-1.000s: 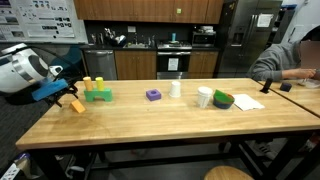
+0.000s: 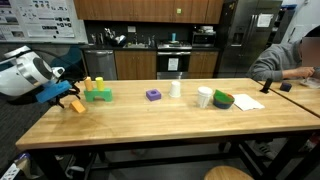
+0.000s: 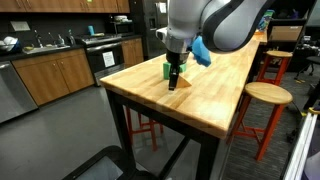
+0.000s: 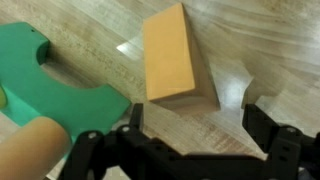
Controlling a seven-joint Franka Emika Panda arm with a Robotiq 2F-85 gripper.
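An orange-brown block (image 4: 177, 55) lies on the wooden table, between and just ahead of the two fingertips in the wrist view. My gripper is open around the near end of it, with a gap on both sides. From across the table, the same block (image 2: 78, 107) shows near the left end, beside my gripper (image 2: 70, 97). A green piece (image 4: 75, 105) with an orange-tan cylinder (image 4: 38, 148) is at the lower left of the wrist view. In the far view this green stand (image 2: 98, 95) carries yellow-orange pegs behind the block.
Along the table stand a purple block (image 2: 153, 95), a white cup (image 2: 175, 89), another white cup (image 2: 204, 97) and a green bowl (image 2: 223, 99). The table's front left is bare. A person sits at the far right.
The objects on the table stay where they were.
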